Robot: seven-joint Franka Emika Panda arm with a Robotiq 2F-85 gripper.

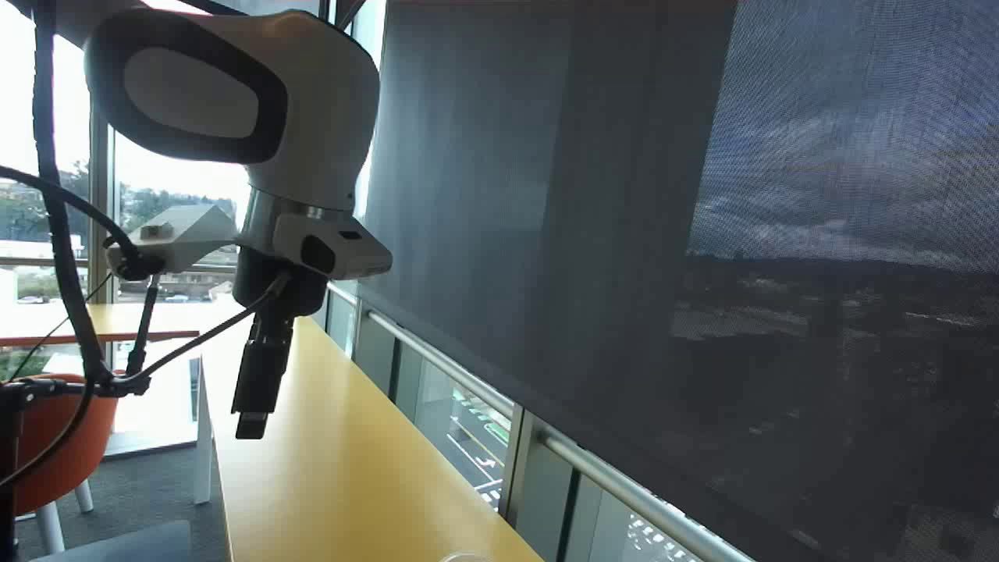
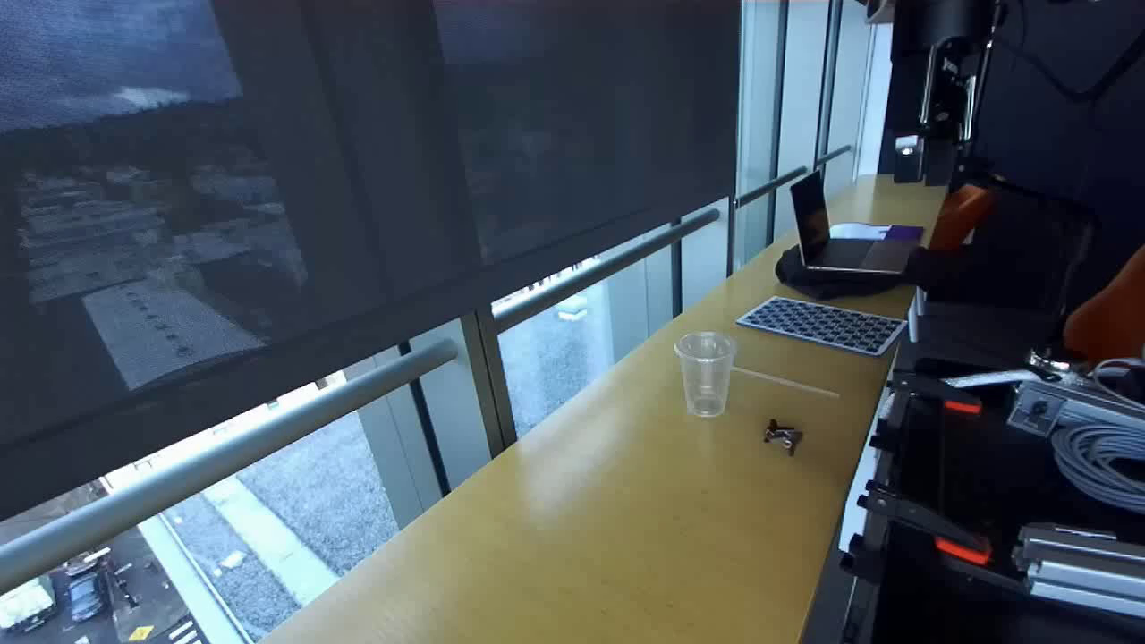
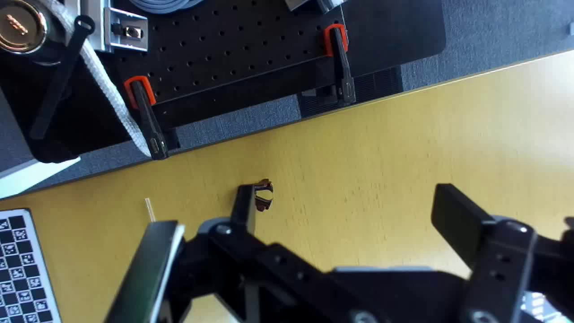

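Observation:
High over the table, my gripper stands open with its two fingers far apart and mostly bare wood below the gap. Exterior view 1 shows the gripper (image 1: 250,426) from the side, pointing down. A clear plastic cup (image 2: 706,376) is upright on the table in exterior view 2; I cannot make it out in the wrist view. Beside it lies a thin, pale straw (image 2: 789,382), whose end (image 3: 150,209) shows at the left of the wrist view. A small dark clip-like object (image 2: 784,436) rests nearby, partly covered by my left finger in the wrist view (image 3: 263,203).
Farther along the long yellow table (image 2: 601,537) are a checkered board (image 2: 824,324) and an open laptop (image 2: 859,252). A black perforated platform (image 3: 231,48) with clamps borders one edge. A railing and windows run along the other. Bare wood fills the table's near part.

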